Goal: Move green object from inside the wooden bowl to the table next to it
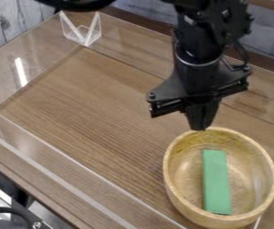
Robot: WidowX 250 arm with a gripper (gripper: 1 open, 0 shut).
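A long green object (216,182) lies inside the round wooden bowl (173,175), at the lower right of the view. It lies near the bowl's middle, its length running roughly front to back. My black gripper (201,121) hangs from the top, pointing down. In the view, its tip meets the bowl's far rim, above the green object and apart from it. Its height over the table is hard to judge. The finger ends look like one dark shape, so their gap cannot be made out. Nothing held shows there.
Bare wooden table (91,121) stretches left of the bowl, wide and clear. A small, clear plastic V-shaped piece (82,29) is at the far left corner. Dark cables (8,210) lie at the lower left, beyond the table's edge.
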